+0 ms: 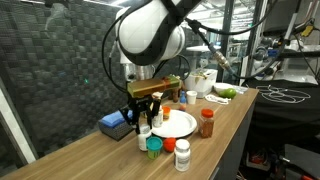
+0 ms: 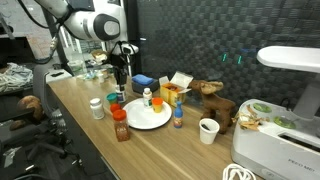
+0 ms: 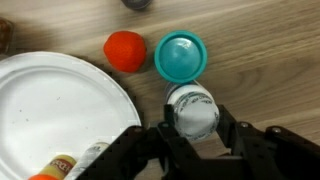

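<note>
A white, bottle-like container with a pale round top (image 3: 195,114) is between the fingers of my gripper, which is shut on it. In exterior view 1 the white container (image 1: 144,136) stands upright under the gripper, close beside a green cup (image 1: 154,148). Whether its base rests on the table cannot be told. Seen from above, the teal-green cup (image 3: 180,56) is right against or very near the container. A red round object (image 3: 125,50) sits beside the cup, and the white plate (image 3: 60,110) lies to the left.
Another white lidded bottle (image 1: 182,155) and a red-brown jar (image 1: 207,124) stand nearby. Small bottles occupy the plate (image 2: 144,120). Behind are a yellow box (image 2: 180,82), a brown toy animal (image 2: 216,102) and a white cup (image 2: 208,131). Bare table (image 1: 85,158) extends left of the container.
</note>
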